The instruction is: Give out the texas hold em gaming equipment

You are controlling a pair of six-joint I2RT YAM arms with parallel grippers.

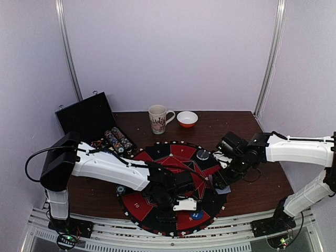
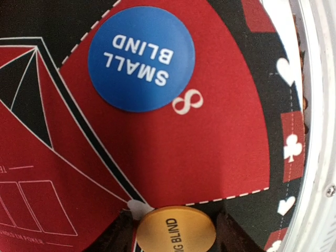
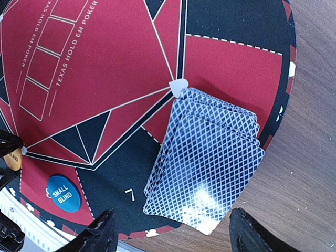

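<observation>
My left gripper is low over the poker mat (image 2: 226, 131), its fingertips either side of the yellow BIG BLIND button (image 2: 178, 226); whether they grip it is unclear. The blue SMALL BLIND button (image 2: 140, 59) lies on the red 8 section. My right gripper stands open above a stack of face-down cards (image 3: 205, 163) on the mat's edge, nothing visible between its fingertips.
An open black chip case (image 1: 84, 115) with rows of chips stands at back left. A mug (image 1: 157, 118) and a small bowl (image 1: 187, 118) stand behind the mat. Bare table shows right of the mat.
</observation>
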